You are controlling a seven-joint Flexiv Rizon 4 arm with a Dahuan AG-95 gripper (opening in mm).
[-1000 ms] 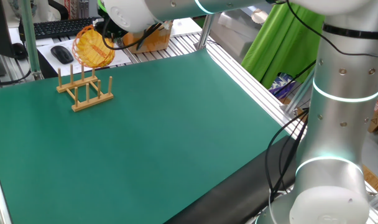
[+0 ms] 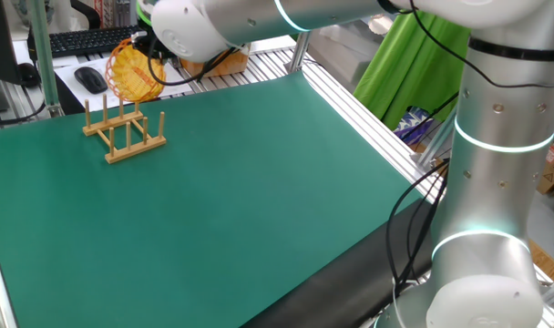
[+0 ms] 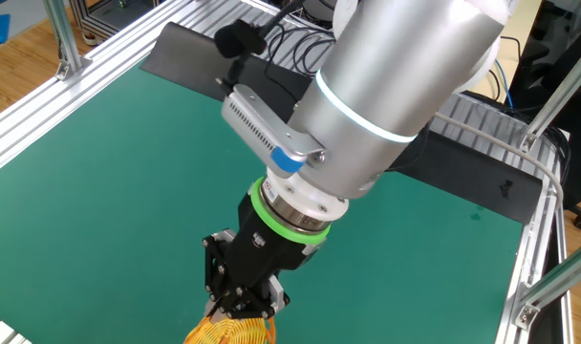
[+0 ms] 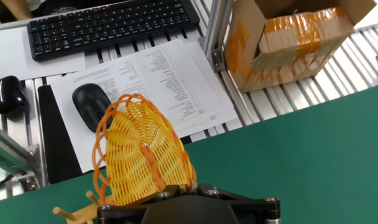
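Observation:
A yellow woven basket [image 2: 137, 75] with an orange looped rim is held up at the far left of the table, above and behind a wooden rack. In the wrist view the basket [image 4: 142, 149] is tipped, its round weave facing the camera. My gripper [image 3: 241, 313] is shut on the basket's edge, though the fingertips are largely hidden. Upright pegs rise from the wooden rack [image 2: 136, 151], which stands on the green mat; only a corner of the rack [image 4: 83, 215] enters the wrist view. Nothing sits between its pegs.
Beyond the mat's far edge lie a keyboard [image 4: 114, 28], a black mouse [image 4: 91, 106] and printed papers [image 4: 170, 81]. An opened cardboard box [image 4: 295, 43] stands to their right. A metal post [image 2: 44, 55] rises at the far left. Most of the green mat [image 2: 213, 219] is bare.
The arm's end has shifted slightly left in exterior view 1. The basket has moved a little left with it and turned slightly. The rack has stayed put.

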